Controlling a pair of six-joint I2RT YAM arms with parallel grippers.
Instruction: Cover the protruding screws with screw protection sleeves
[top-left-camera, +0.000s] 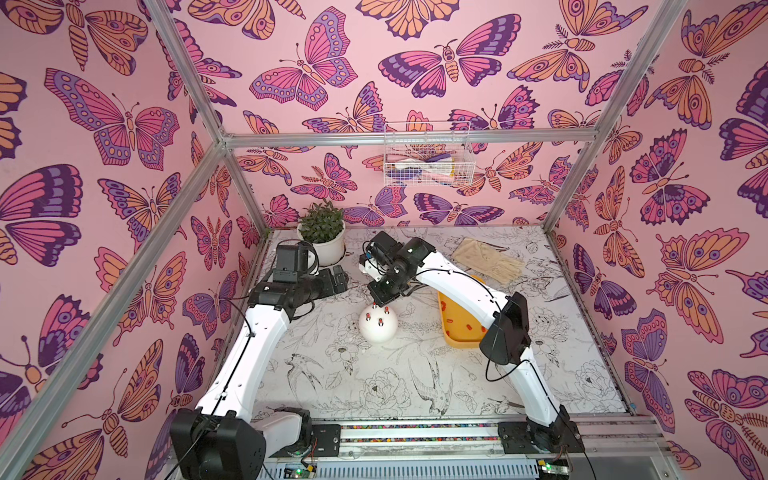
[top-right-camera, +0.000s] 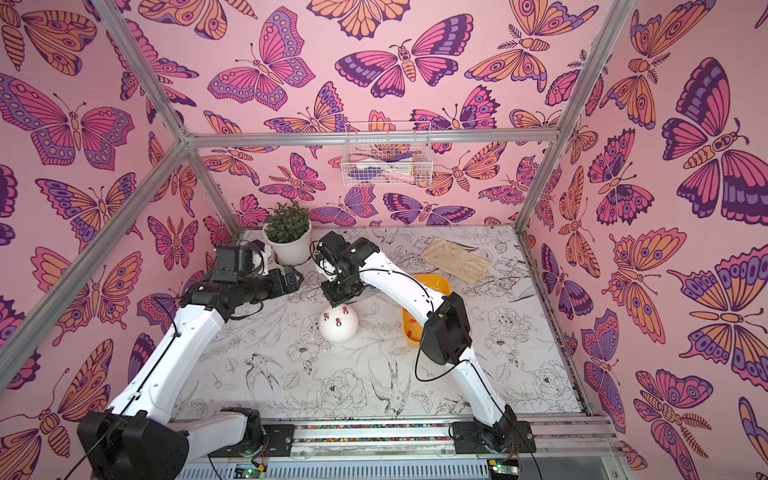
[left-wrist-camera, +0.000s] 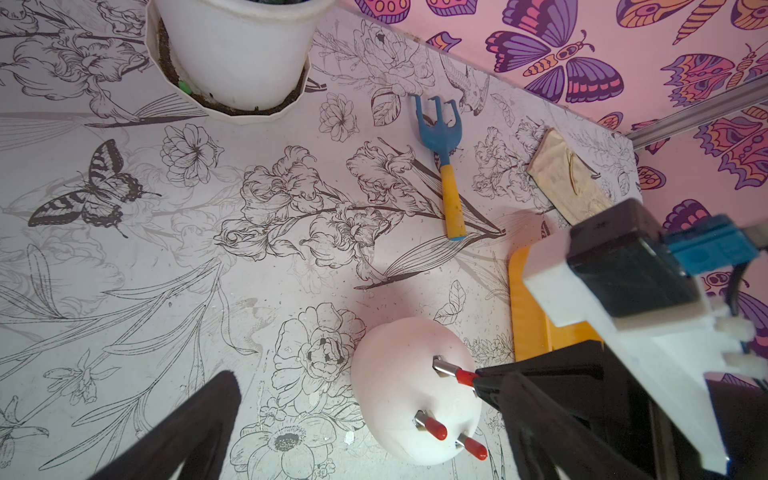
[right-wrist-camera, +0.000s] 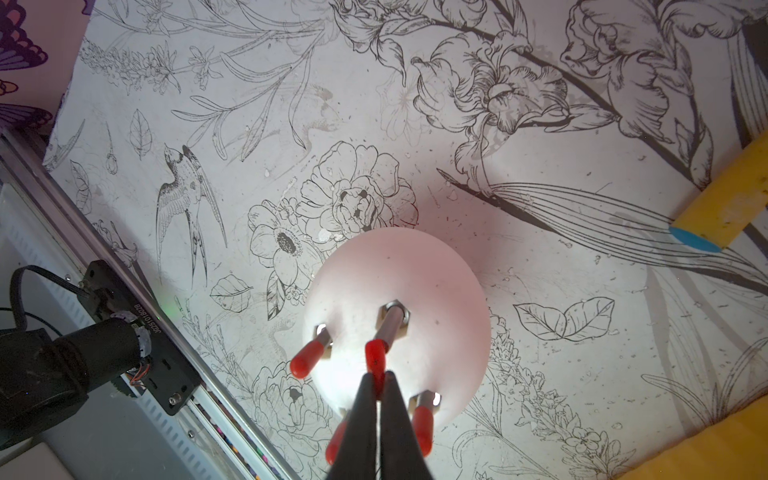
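Observation:
A white dome (right-wrist-camera: 448, 296) stands on the table with several metal screws sticking out, capped by red sleeves. One red sleeve (right-wrist-camera: 375, 356) lines up with its screw (right-wrist-camera: 392, 320); bare metal shows below it. My right gripper is shut, its fingertips against this sleeve's outer end; whether they pinch its tip is unclear. Other red sleeves (right-wrist-camera: 305, 360) sit on neighbouring screws, one partly behind the fingers. In the left wrist view, the right fingers (left-wrist-camera: 512, 372) meet the same sleeve from the right. My left gripper (top-left-camera: 339, 280) hangs open and empty, left of and behind the dome.
An orange tray (top-left-camera: 463, 340) with several loose red sleeves lies right of the dome, partly under the right arm. Behind are a potted plant (top-left-camera: 323, 232), a blue-and-yellow hand fork (left-wrist-camera: 449, 184) and beige gloves (top-left-camera: 488, 262). The front table area is clear.

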